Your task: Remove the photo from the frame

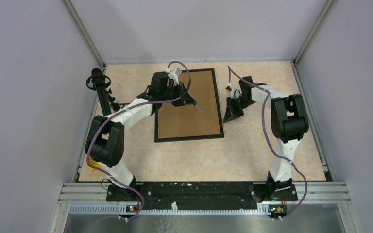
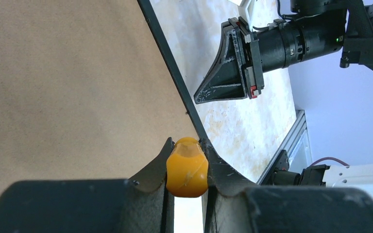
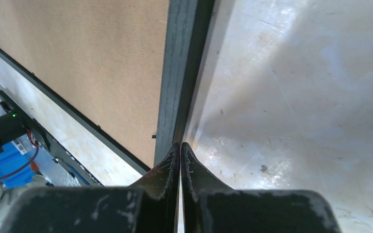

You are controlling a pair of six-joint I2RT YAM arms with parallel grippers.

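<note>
The black picture frame (image 1: 187,139) lies face down, its brown backing board (image 1: 201,124) in place. No photo shows. Low over the board, my left gripper (image 1: 193,102) is shut on an orange-handled tool (image 2: 187,167), whose thin shaft (image 1: 198,109) points down in the top view. My right gripper is shut with its fingertips together and nothing between them. It is just outside the frame's right bar (image 3: 177,87), near the bottom right corner. Small dark tabs sit along the frame's inner edge.
A black stand (image 1: 99,87) with a round part rises at the table's left edge. A yellow thing (image 1: 93,164) lies at the front left, partly behind the left arm. The table (image 1: 252,150) is bare in front of the frame and to its right.
</note>
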